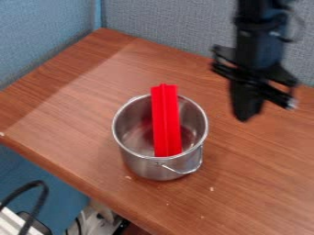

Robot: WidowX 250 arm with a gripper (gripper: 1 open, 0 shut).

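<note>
A steel pot [132,147] with a wire handle stands near the front edge of the wooden table. In it stands a red bar-shaped object [167,119], rising above the rim. My gripper [245,103], black and blurred, is up at the right, behind and apart from the pot. It is shut, with nothing visible at its tip.
The wooden table [68,92] is clear to the left and right of the pot. Grey-blue padded walls [160,23] bound it behind and at the left. Cables lie below the front-left edge.
</note>
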